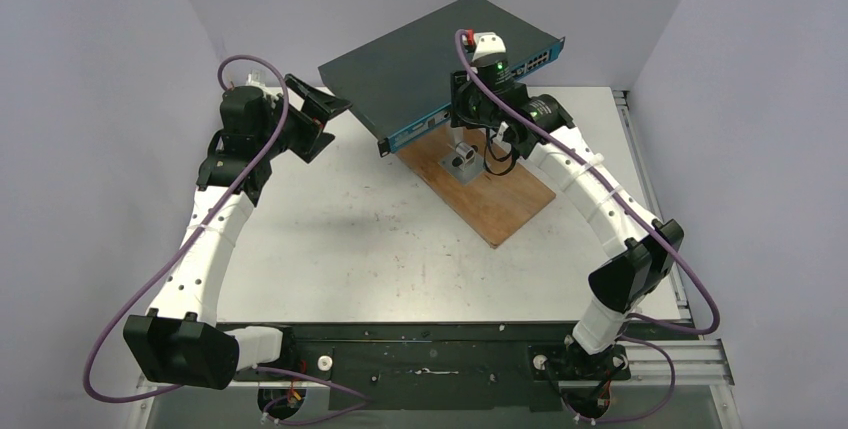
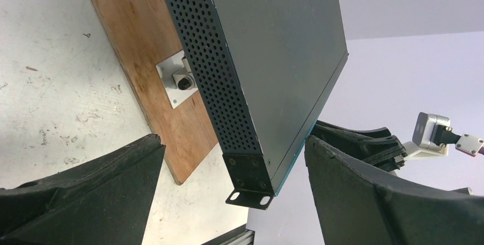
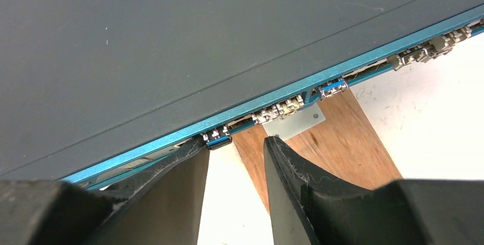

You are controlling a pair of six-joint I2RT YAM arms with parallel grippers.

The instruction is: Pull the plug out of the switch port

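Note:
The grey switch sits tilted on a stand, its blue port front toward me. In the right wrist view, metal plugs and modules line the port strip, with a blue-latched one just beyond my right gripper's left finger. My right gripper is open at the front edge, nothing clearly between its fingers. My left gripper stands open left of the switch, near its perforated side and corner bracket.
The stand's metal plate is fixed on a wooden board. The white table is clear at the left and front. Grey walls enclose the sides and back.

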